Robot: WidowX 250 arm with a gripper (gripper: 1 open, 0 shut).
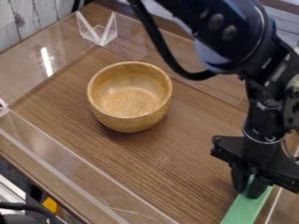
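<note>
My gripper (pixel 250 180) points down at the lower right of the camera view, its dark fingers close together at the upper end of a flat green object (pixel 243 210), gripping it there. The green object lies at the bottom right edge of the wooden table and runs out of the frame. The fingertips are partly hidden against the dark body of the gripper.
A round wooden bowl (pixel 128 115) stands left of centre on the table (pixel 128 162). A small clear folded item (pixel 98 30) is at the top left. Clear panels edge the table at the left and bottom. The middle is free.
</note>
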